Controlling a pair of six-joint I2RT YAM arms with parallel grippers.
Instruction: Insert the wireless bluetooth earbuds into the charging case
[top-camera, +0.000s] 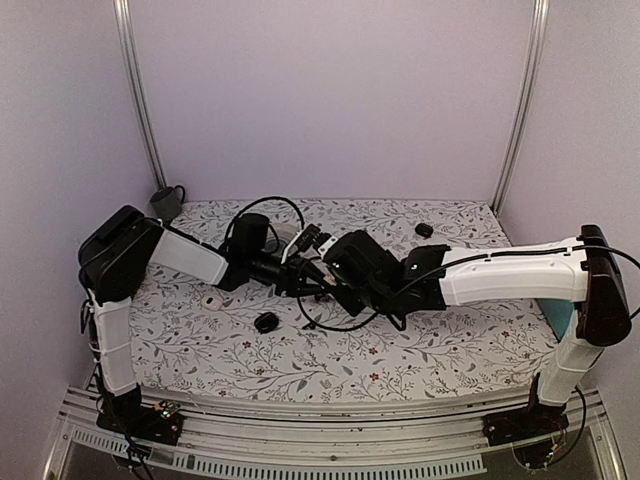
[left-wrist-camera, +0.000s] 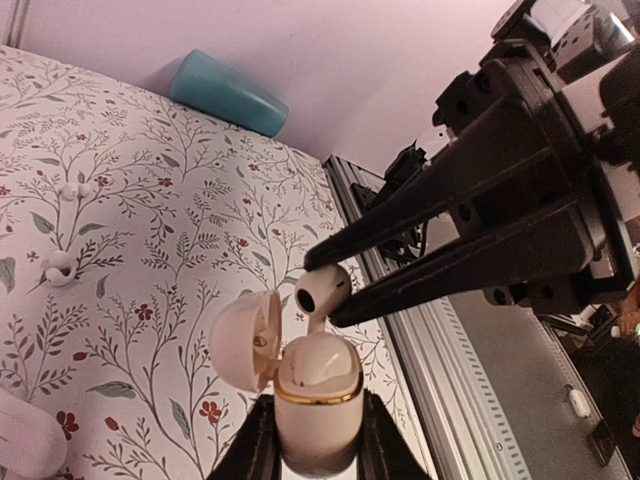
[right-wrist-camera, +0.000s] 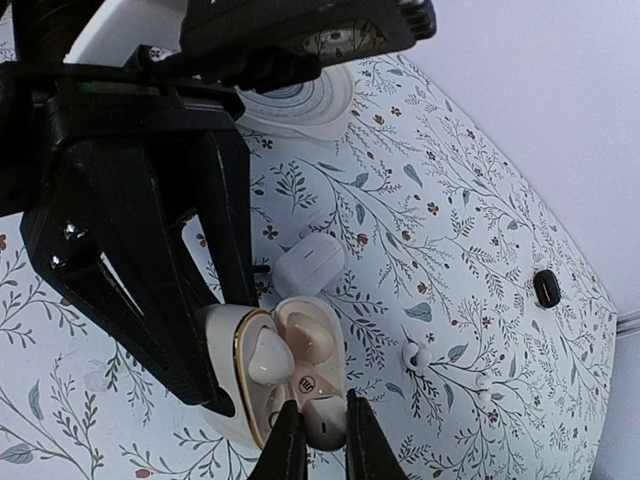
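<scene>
The white charging case (left-wrist-camera: 318, 410), lid up, is held by my left gripper, shut on it. My right gripper is shut on a white earbud (right-wrist-camera: 325, 420), which is at the open case. In the left wrist view that earbud (left-wrist-camera: 322, 290) sits between the dark fingertips just above the case. The right wrist view shows a rounded white piece (right-wrist-camera: 270, 355) inside the case beside empty-looking molded space; whether it is a seated earbud I cannot tell. Both grippers meet near the middle of the top view.
Small white pieces (right-wrist-camera: 417, 355) lie on the floral mat, along with a white box (right-wrist-camera: 308, 265), a round white container (right-wrist-camera: 295, 105) and a black case (right-wrist-camera: 547, 288). A grey mug (top-camera: 167, 203) stands back left, a teal object (left-wrist-camera: 225, 95) at the right side.
</scene>
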